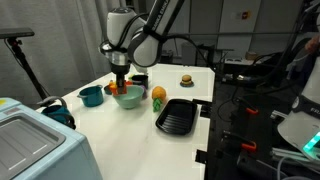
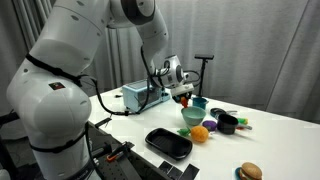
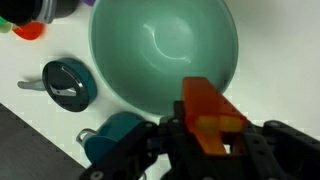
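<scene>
My gripper [image 1: 120, 82] is shut on an orange-red object [image 3: 204, 98], whose exact kind I cannot tell. A green bowl [image 1: 128, 98] stands on the white table, and the gripper is over it in the first exterior view. From the wrist, the held object appears in front of the near rim of the bowl [image 3: 150, 55], whose visible inside is empty. The second exterior view has the red piece [image 2: 183, 101] just above the bowl [image 2: 192, 117].
Nearby are a teal cup [image 1: 92, 96], a dark pot [image 2: 228, 124], an orange fruit [image 1: 158, 93] and a black tray [image 1: 178, 117]. A burger [image 2: 249, 172] sits apart. A large light blue box [image 1: 38, 148] occupies the near left; the table's near middle is clear.
</scene>
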